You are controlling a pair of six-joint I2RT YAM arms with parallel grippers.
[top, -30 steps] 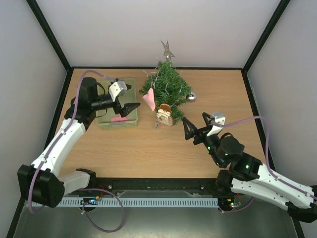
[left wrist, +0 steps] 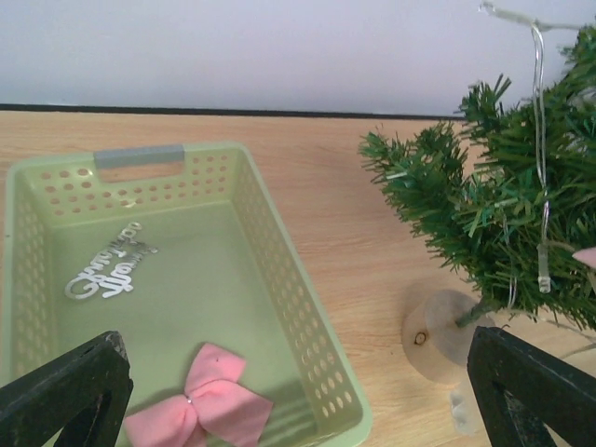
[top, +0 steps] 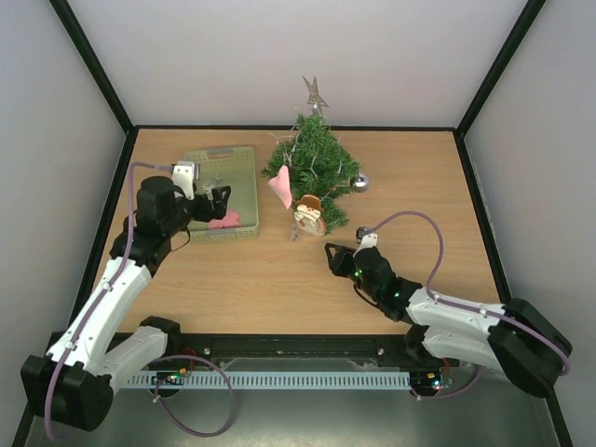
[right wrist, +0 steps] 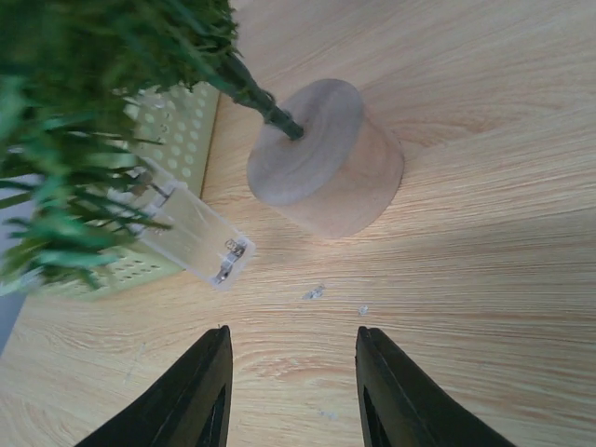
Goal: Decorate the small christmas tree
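Note:
The small tree stands at the back centre with a star, a pink ornament, a silver ball and a gingerbread-like ornament. A green basket left of it holds a pink bow and silver script ornaments. My left gripper hangs open over the basket's front, nothing between its fingers. My right gripper is low, right of and in front of the tree, its fingertips apart with only table between them.
The wooden tree base sits beside a clear battery box. The table is free at front centre and at the right.
Over the last second my right gripper has moved left and lower, toward the table. My left arm has pulled back slightly leftward from over the basket's right side.

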